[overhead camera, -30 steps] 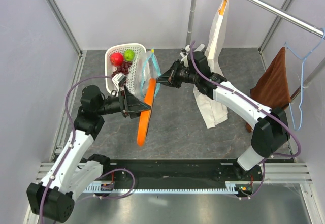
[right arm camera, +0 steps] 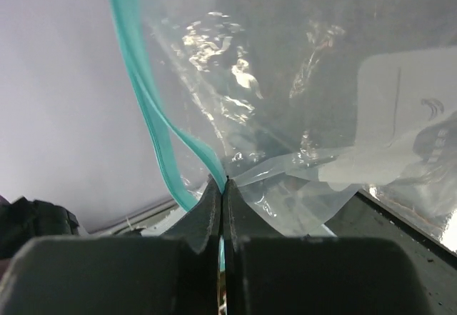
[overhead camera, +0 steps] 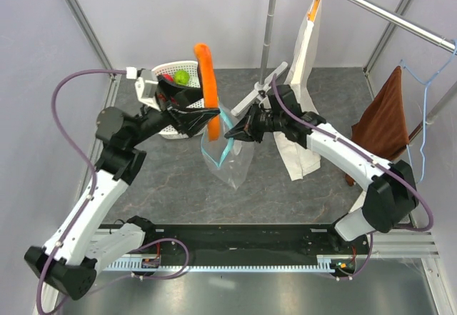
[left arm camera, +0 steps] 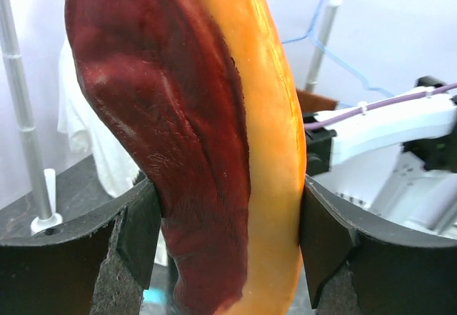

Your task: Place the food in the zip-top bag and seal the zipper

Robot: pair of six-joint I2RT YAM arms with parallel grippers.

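Observation:
My left gripper (overhead camera: 201,115) is shut on a long orange food piece (overhead camera: 205,70), held upright over the clear zip top bag (overhead camera: 230,166); in the left wrist view the food (left arm camera: 200,151) shows a dark red side and an orange side, filling the space between the pads. My right gripper (overhead camera: 237,135) is shut on the bag's cyan zipper edge, seen as a strip (right arm camera: 150,101) running down into the fingertips in the right wrist view. The bag hangs loosely, crinkled, below the orange piece.
A white basket (overhead camera: 168,68) with fruit sits at the back left, partly behind the left arm. A rack with white cloth (overhead camera: 303,65), a brown cloth (overhead camera: 385,115) and blue hangers stands right. The grey floor is clear toward the front.
The left gripper has raised the orange piece and moved it toward the back, from lying slanted low to upright over the bag. The right gripper shifted slightly forward, and the bag now hangs lower toward the front.

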